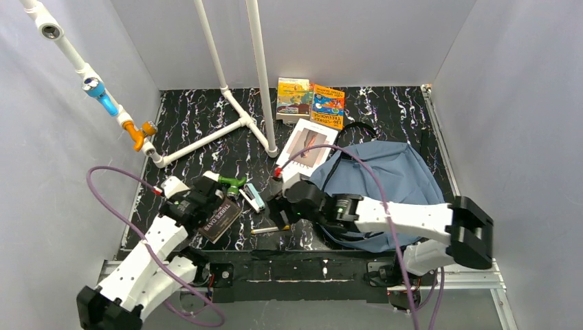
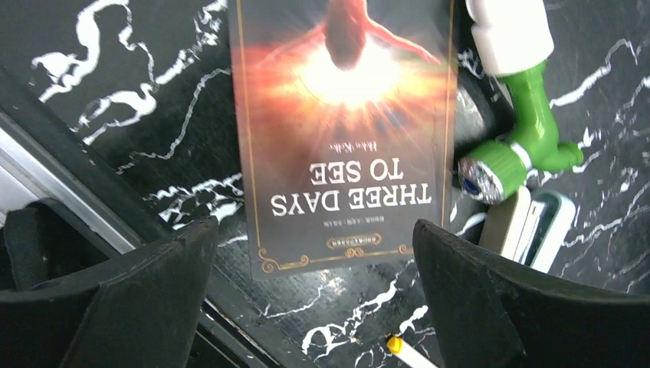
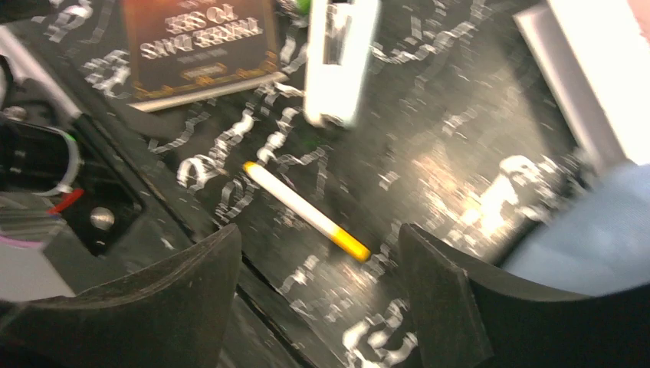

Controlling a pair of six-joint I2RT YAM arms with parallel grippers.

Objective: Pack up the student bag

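Observation:
A blue bag (image 1: 392, 172) lies on the right side of the table. In the left wrist view, the dark book titled Three Days to See (image 2: 349, 153) lies flat beneath my left gripper, which is open and empty. Over the pen's right end in the top view hangs my right gripper (image 1: 280, 212). The right wrist view shows the yellow-and-white pen (image 3: 306, 211) on the table between and beyond its open fingers, not held. A stapler (image 1: 252, 196) and a green-and-white pipe piece (image 1: 232, 183) rest beside the book.
A white book (image 1: 309, 141) lies against the bag's left side. Two colourful books, a yellow one (image 1: 293, 96) and an orange one (image 1: 328, 103), lie at the back. White pipes (image 1: 206, 140) stand on the back left.

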